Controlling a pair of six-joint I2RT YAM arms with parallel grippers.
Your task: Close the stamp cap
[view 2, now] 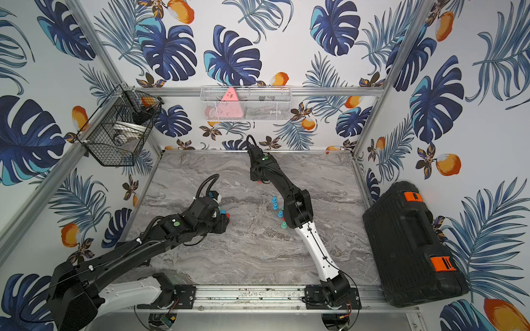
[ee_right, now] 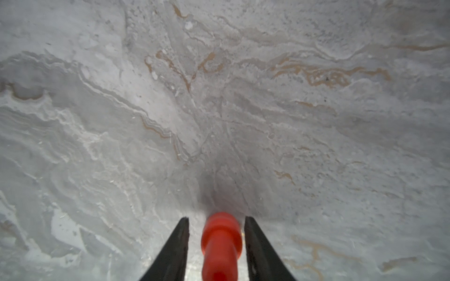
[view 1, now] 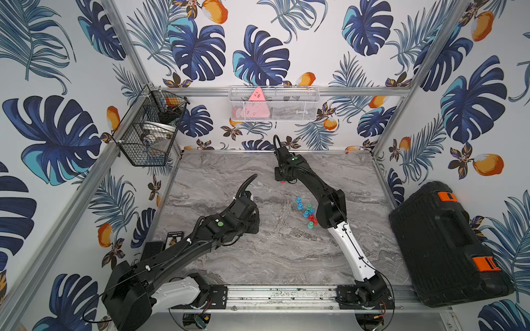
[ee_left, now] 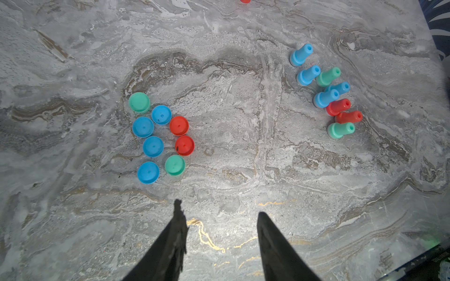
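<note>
A red stamp (ee_right: 220, 262) stands on the marble table in the right wrist view, its wider lower end farther from the camera. My right gripper is open around it, a gap showing on either side. From the top left view only a bit of this red stamp (view 1: 282, 181) shows below the gripper. Over bare table, my left gripper is open and empty. Small round cups lie left of centre, among them a red cap (ee_left: 184, 145), a blue cap (ee_left: 148, 172) and a green cap (ee_left: 139, 102).
Several stamps stand grouped on the right, including a blue stamp (ee_left: 301, 54), a red stamp (ee_left: 348, 116) and a green stamp (ee_left: 340, 130). Bare table lies between caps and stamps. A black case (view 1: 447, 242) is at the far right; a wire basket (view 1: 151, 129) hangs left.
</note>
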